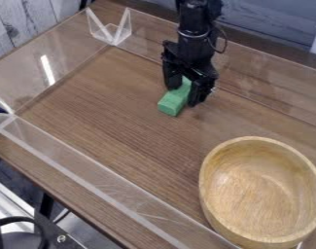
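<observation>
A small green object (172,103) lies on the wooden table (83,136), slightly above the middle of the view. The black gripper (184,84) is over it, its lower parts around the object's upper end. Whether the fingers are open or closed on it is too small and dark to tell.
A large light wooden bowl (258,190) fills the lower right. A clear angular container (110,27) stands at the top left. Dark cables and hardware show at the lower left corner. The left and middle of the table are otherwise clear.
</observation>
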